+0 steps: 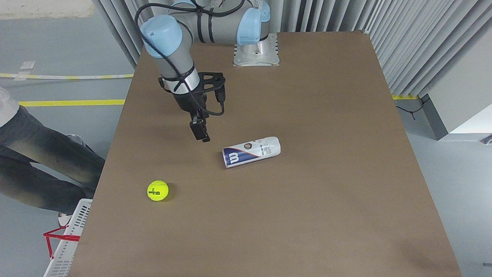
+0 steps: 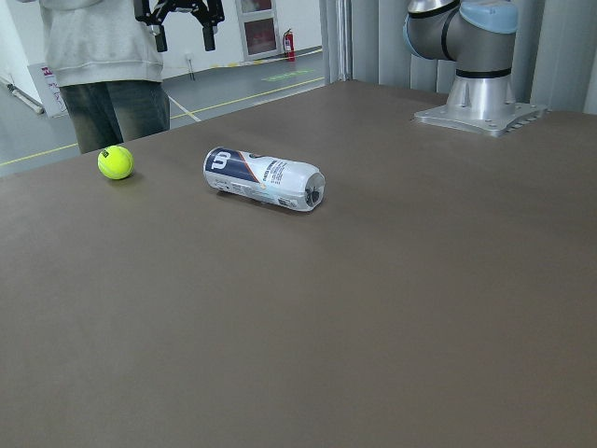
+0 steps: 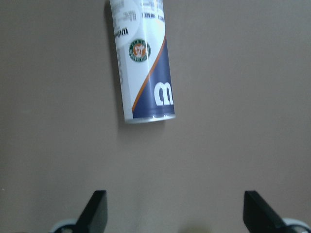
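Observation:
A white and blue tube can (image 1: 251,152) lies on its side on the brown table (image 1: 323,198); it is in the left view and (image 2: 264,177) in the wrist view (image 3: 141,68). A yellow tennis ball (image 1: 157,190) rests apart from it, toward the lower left in the front view, also seen as a ball (image 2: 116,162) in the left view. My gripper (image 1: 200,134) hangs above the table, up and left of the can. In the wrist view its two black fingers stand wide apart below the can, with nothing between them (image 3: 175,211).
A person (image 1: 46,157) stands beside the table's left edge, near a white slatted piece with red straps (image 1: 69,240). The robot base (image 1: 256,55) sits at the back edge, before grey curtains. Most of the table's right and near area is clear.

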